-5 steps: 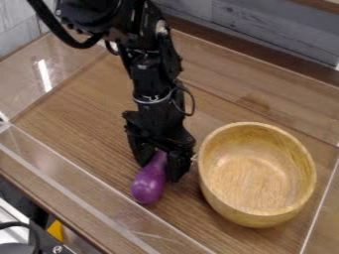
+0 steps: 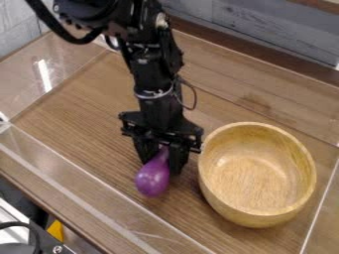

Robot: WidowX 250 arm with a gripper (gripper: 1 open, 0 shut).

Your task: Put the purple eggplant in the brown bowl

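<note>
The purple eggplant [image 2: 154, 177] is on the left of the bowl, its rounded end toward the camera and its upper end hidden between the fingers. My gripper [image 2: 159, 157] comes down from above and is shut on the eggplant. To the right stands the brown bowl [image 2: 216, 189], light wooden and empty, its opening facing up. A small gap separates the eggplant from the bowl's left rim. Whether the eggplant still touches the table is hard to tell.
Bare wooden table [image 2: 66, 114] spreads to the left and behind the arm. A grey wall [image 2: 265, 35] runs along the back. Cables and a yellow item [image 2: 56, 229] sit at the lower left corner, off the table's edge.
The fingers have closed in around the eggplant. Over the last second, the eggplant has shifted slightly up and to the right in view, together with the gripper. The bowl has stayed put.
</note>
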